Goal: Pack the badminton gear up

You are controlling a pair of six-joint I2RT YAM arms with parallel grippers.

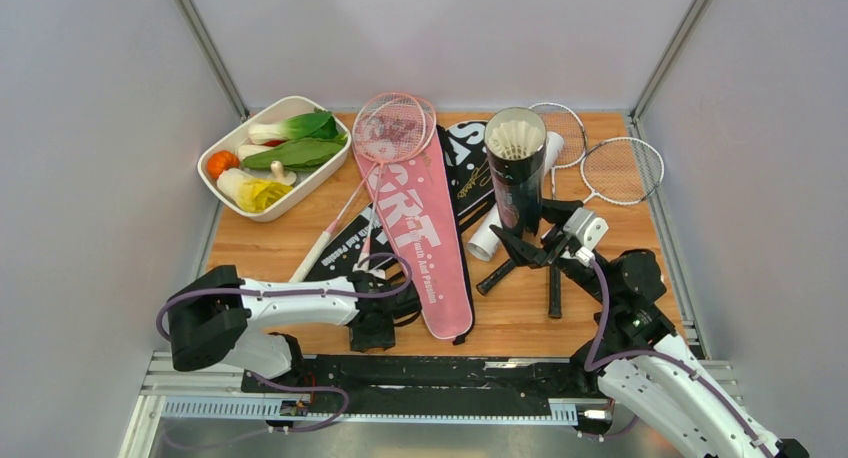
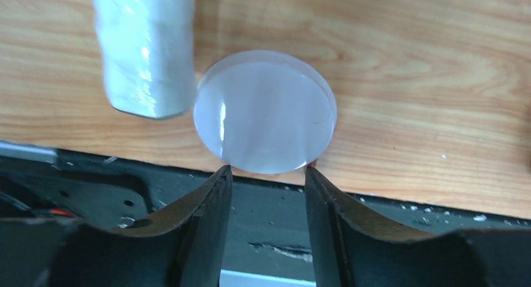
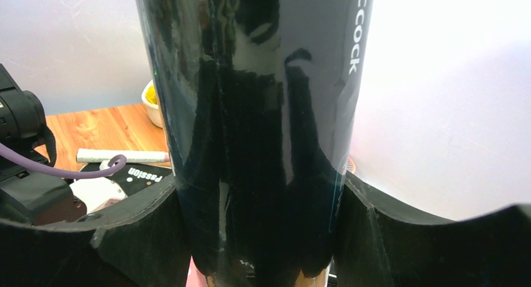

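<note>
My right gripper is shut on a tall dark shuttlecock tube, upright and full of white shuttlecocks; the tube fills the right wrist view. At the front left, my left gripper has its fingertips at the edge of a translucent round lid on the wood; whether it grips the lid is unclear. Pink rackets lie over a pink bag and black bags. Two more rackets lie at the right, beside a white tube.
A white basin of vegetables stands at the back left. Bare wood shows left of the bags. Walls bound the workspace on the back and sides; the table's front edge lies just below my left gripper.
</note>
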